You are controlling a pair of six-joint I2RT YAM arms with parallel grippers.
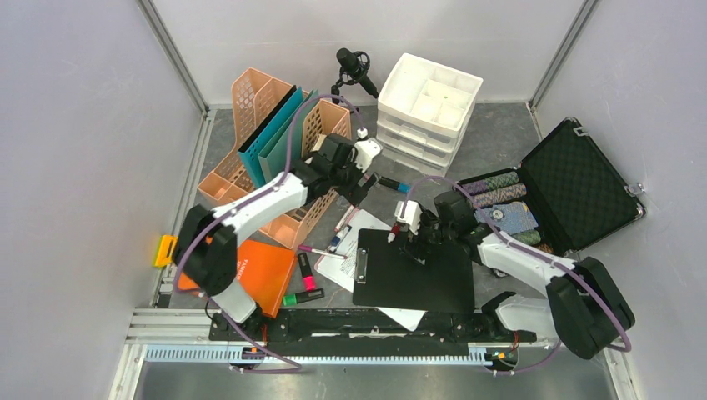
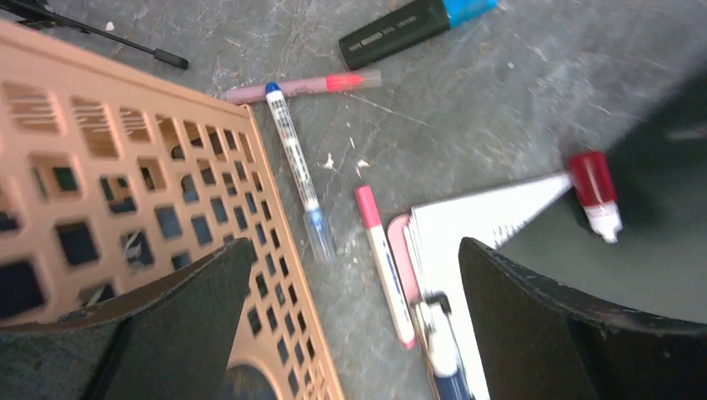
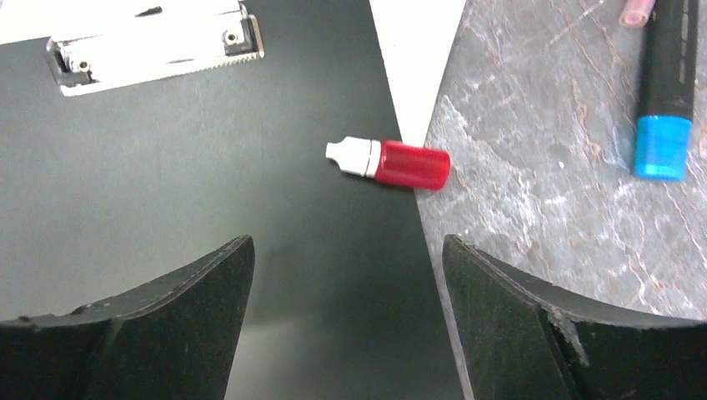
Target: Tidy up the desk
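My left gripper (image 1: 360, 185) is open and empty beside the peach file organizer (image 1: 304, 221), over pens, papers and a blue-capped black marker (image 2: 392, 32). My right gripper (image 1: 414, 250) is open over the black clipboard (image 1: 413, 283); in its wrist view a small red bottle (image 3: 413, 165) lies on the board's edge ahead of the fingers. Black markers with pink and green caps (image 1: 304, 271) lie left of the clipboard, near an orange folder (image 1: 263, 275).
A white drawer unit (image 1: 425, 108) and microphone (image 1: 350, 67) stand at the back. An open case (image 1: 588, 192) of rolled items is on the right, a yellow tool (image 1: 165, 250) at the far left. Some desk is bare behind the case.
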